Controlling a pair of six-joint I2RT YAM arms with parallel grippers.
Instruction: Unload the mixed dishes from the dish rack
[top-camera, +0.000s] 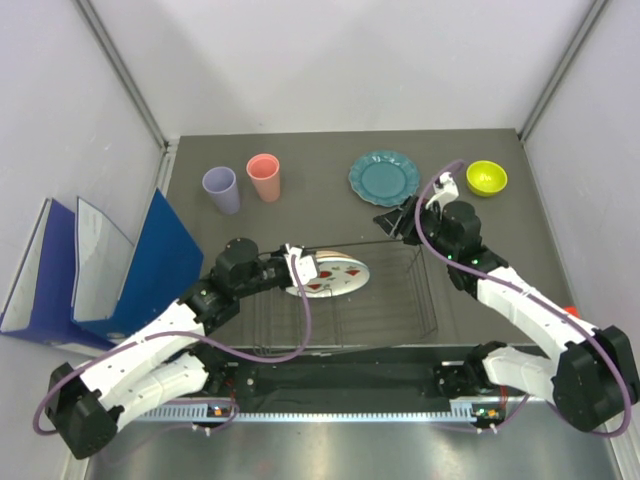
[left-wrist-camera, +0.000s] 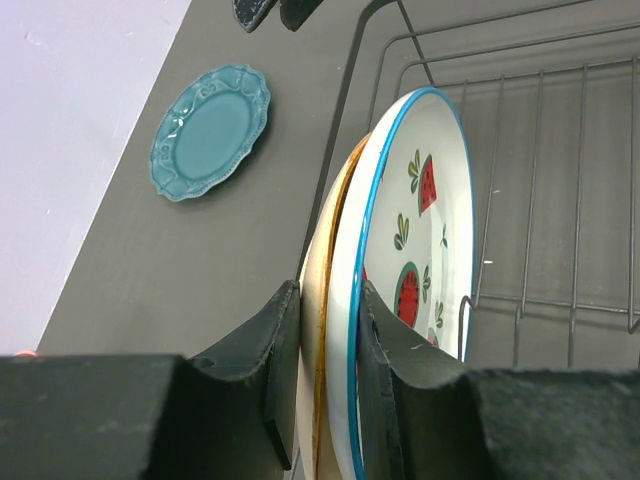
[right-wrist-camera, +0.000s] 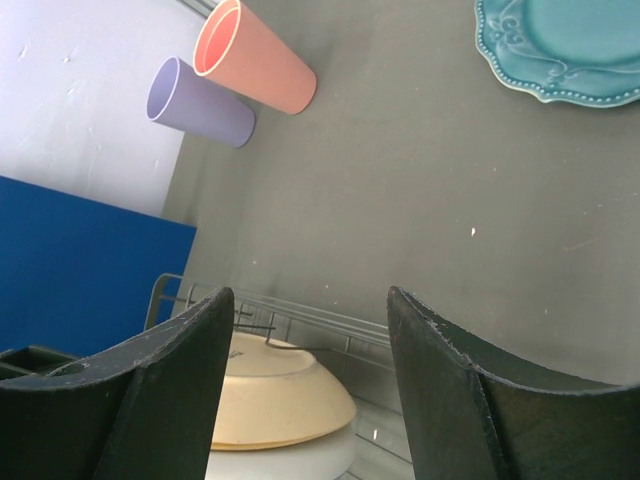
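Observation:
In the dish rack (top-camera: 390, 320) stand a white plate with watermelon pattern (left-wrist-camera: 420, 210) and a cream dish (left-wrist-camera: 318, 260) behind it, upright and close together. My left gripper has its fingers on either side of both dishes' rims, apparently touching them. My right gripper is part open above the rack's back right, nothing between its fingertips; in its view the dishes lie below, at left.
Behind the rack are a purple cup (top-camera: 222, 195), a pink cup (top-camera: 265, 182), a teal plate (top-camera: 384, 177) and a yellow-green bowl (top-camera: 487, 176). Blue bins (top-camera: 140, 280) stand at the left. The back middle of the counter has the teal plate on it.

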